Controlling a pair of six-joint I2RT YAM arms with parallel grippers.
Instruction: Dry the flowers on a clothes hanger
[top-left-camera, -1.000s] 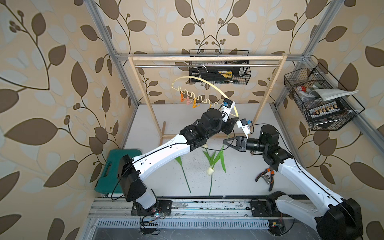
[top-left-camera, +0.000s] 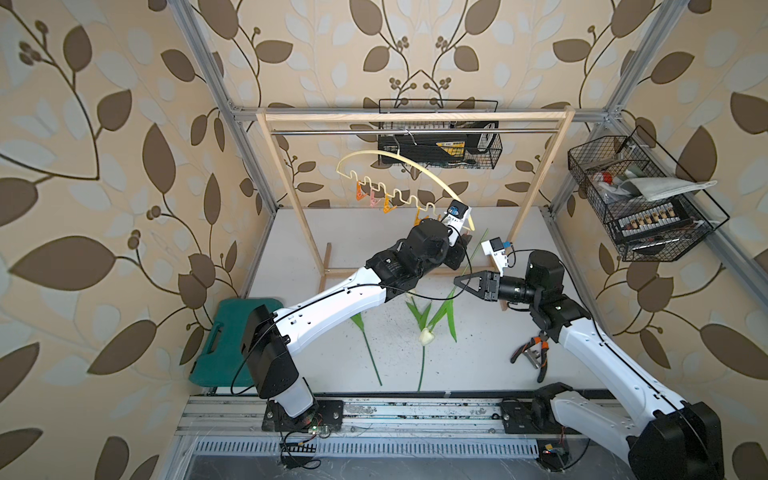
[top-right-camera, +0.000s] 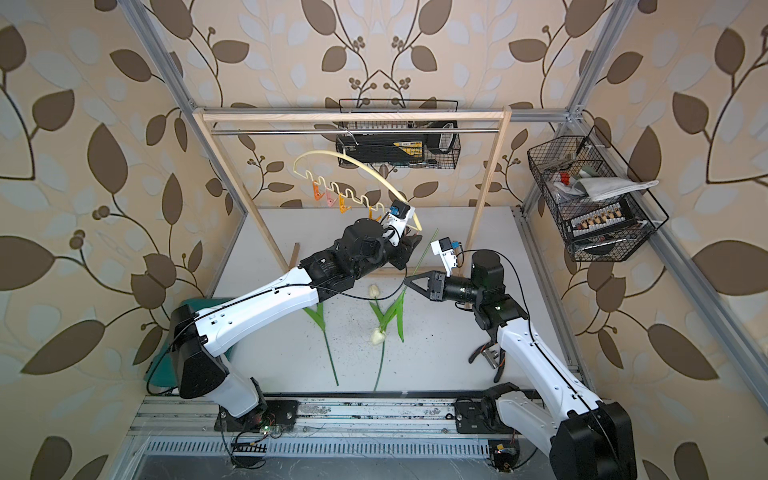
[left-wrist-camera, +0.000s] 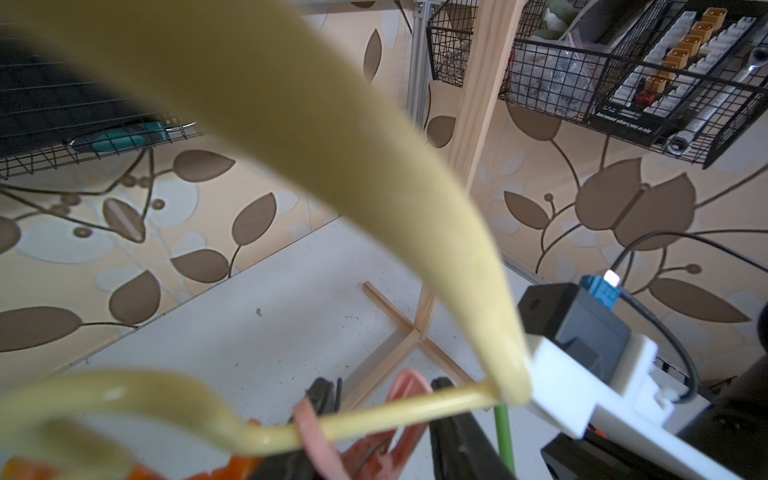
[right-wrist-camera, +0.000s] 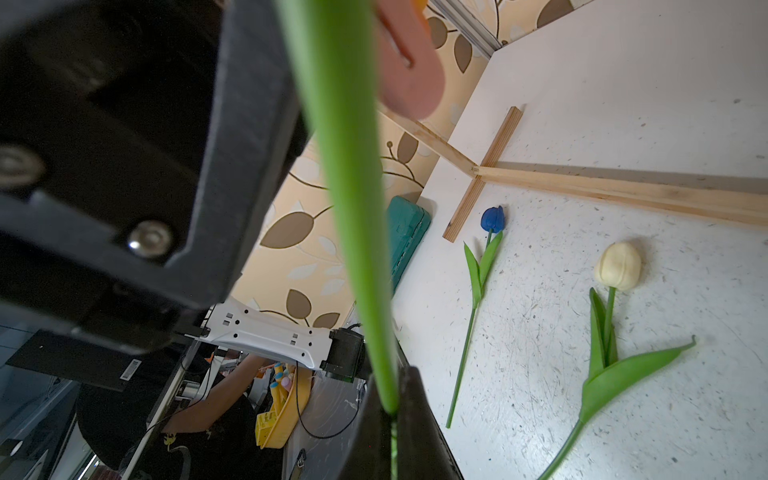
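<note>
A yellow hanger (top-left-camera: 412, 162) hangs tilted under the rail, with orange and pink clips along its lower bar. My left gripper is at its low right end, with dark fingers (left-wrist-camera: 449, 416) on either side of a pink clip (left-wrist-camera: 408, 400); whether they press it cannot be told. My right gripper is shut on a thin green stem (right-wrist-camera: 352, 200), which runs up close to a pink clip. The held white tulip (top-left-camera: 426, 337) hangs head down. On the table lie a blue tulip (right-wrist-camera: 493, 220) and another white tulip (right-wrist-camera: 618, 266).
A wooden rack (top-left-camera: 416, 117) with a metal rail stands over the table. Pliers (top-left-camera: 532, 356) lie at the right and a teal case (top-left-camera: 232, 336) at the left. Wire baskets (top-left-camera: 640, 200) hang at the back and right. The two grippers are close together.
My right gripper has shifted slightly right, carrying the held tulip with it. The hanger's left end has swung a little left. My left gripper has moved only slightly right.
</note>
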